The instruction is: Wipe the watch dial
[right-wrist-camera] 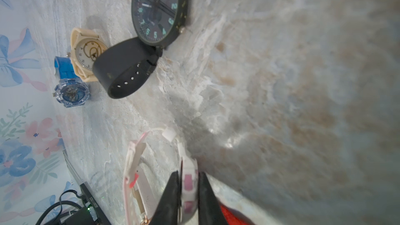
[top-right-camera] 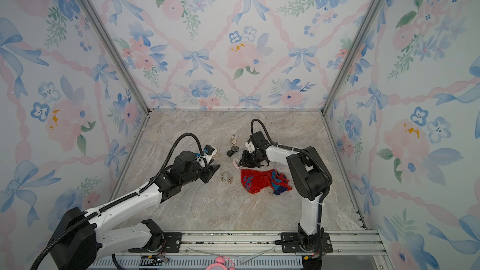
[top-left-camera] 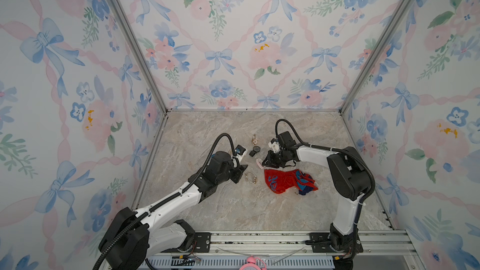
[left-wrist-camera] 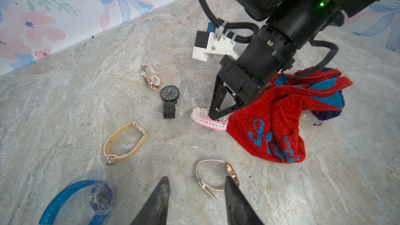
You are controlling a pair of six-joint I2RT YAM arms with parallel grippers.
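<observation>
My right gripper is shut on a white-and-pink watch (right-wrist-camera: 188, 188), pinching it by its edge. In the left wrist view that watch (left-wrist-camera: 211, 123) sits at the tabletop with its pink-edged strap towards me; its dial cannot be made out. The red cloth (left-wrist-camera: 266, 120) with blue lettering lies crumpled right beside it, under the right arm. My left gripper hangs over the table on the near side, its fingers (left-wrist-camera: 159, 198) apart. Nothing is held between them.
Other watches lie around: a black one (left-wrist-camera: 169, 94), a rose-gold one (left-wrist-camera: 154, 80), a beige one (left-wrist-camera: 125, 141), a blue one (left-wrist-camera: 100, 195) and a slim white-strapped one (left-wrist-camera: 231, 173). Bare tabletop (top-left-camera: 240, 210) spreads along the front.
</observation>
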